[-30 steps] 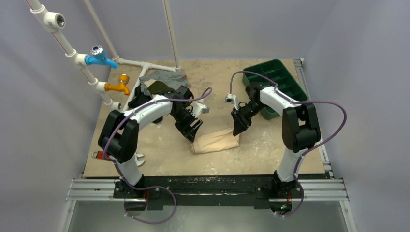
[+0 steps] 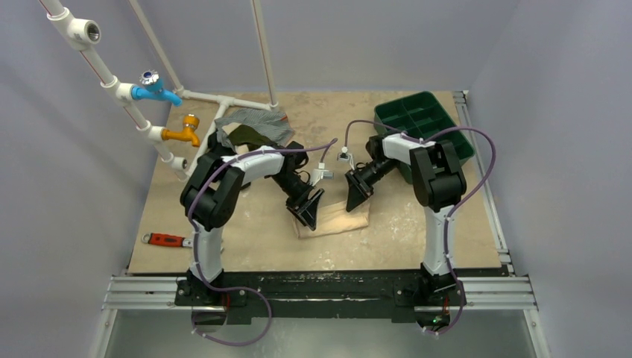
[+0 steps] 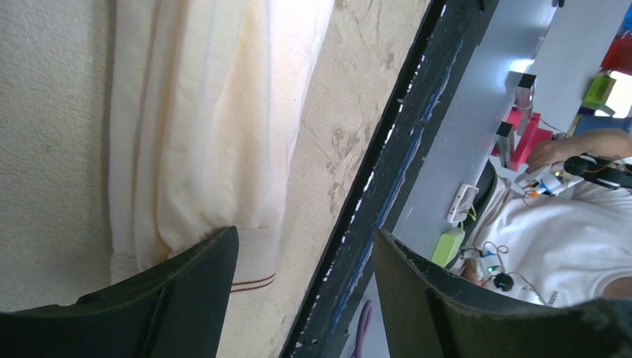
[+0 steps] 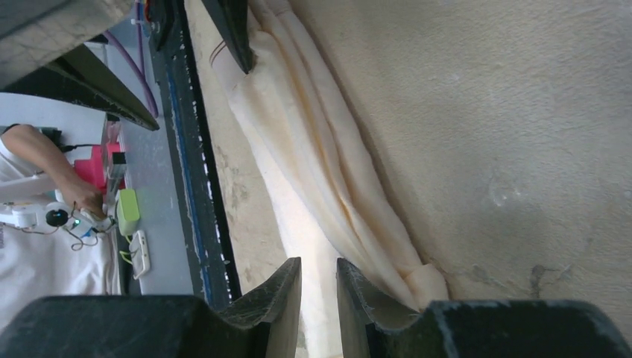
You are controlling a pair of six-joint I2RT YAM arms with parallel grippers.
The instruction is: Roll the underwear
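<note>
The underwear [image 2: 335, 221] is a cream cloth folded into a long flat strip near the table's front. Its left part is under my left gripper [image 2: 307, 211], which is open. In the left wrist view, the left fingertip lies over the cloth [image 3: 223, 149] beside its red-striped end; the other fingertip is out past its front side. My right gripper is at the strip's right part, fingers apart by a small gap. Pale cloth [image 4: 298, 209] shows behind that gap, and whether the fingers touch it I cannot tell.
A green divided bin [image 2: 425, 119] stands at the back right. Other garments [image 2: 257, 127] are heaped at the back left, near the white pipe frame [image 2: 216, 123]. A red-handled wrench [image 2: 165, 239] lies front left. Bare table surrounds the strip.
Both arms have swung inward over the cloth. The left gripper moved right and slightly toward the front, from the left end onto the strip; the right gripper shifted left. The cloth looks unmoved.
</note>
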